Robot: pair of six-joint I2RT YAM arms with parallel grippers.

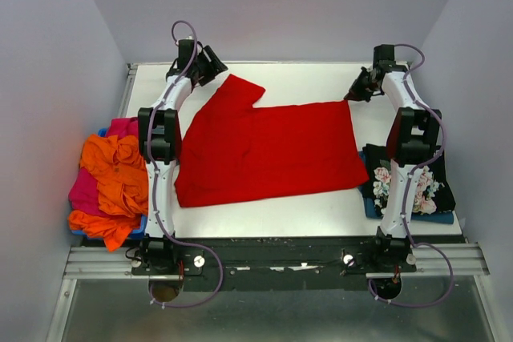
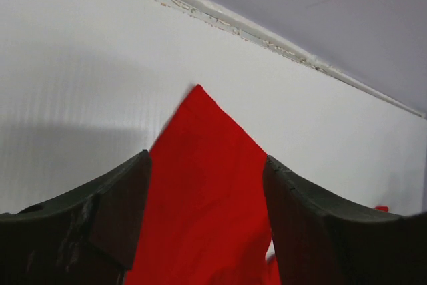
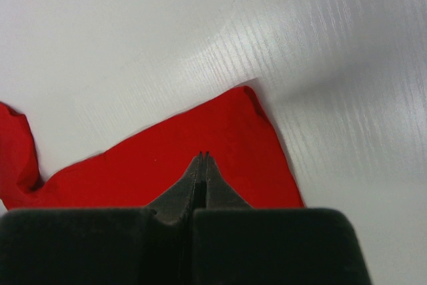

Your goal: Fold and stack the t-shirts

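Note:
A red T-shirt (image 1: pixel 272 150) lies spread on the white table, one sleeve pointing to the back left. My left gripper (image 1: pixel 210 66) hangs open at the back left, just behind that sleeve; in the left wrist view the sleeve tip (image 2: pixel 200 105) shows between and beyond the open fingers. My right gripper (image 1: pixel 358 89) is shut above the shirt's back right corner, with nothing visible held; in the right wrist view that corner (image 3: pixel 243 101) lies flat just beyond the fingertips.
A blue bin heaped with orange and pink clothes (image 1: pixel 112 182) is at the left. At the right lie folded dark and floral garments (image 1: pixel 421 190) on blue cloth. Bare table runs along the back and front edges.

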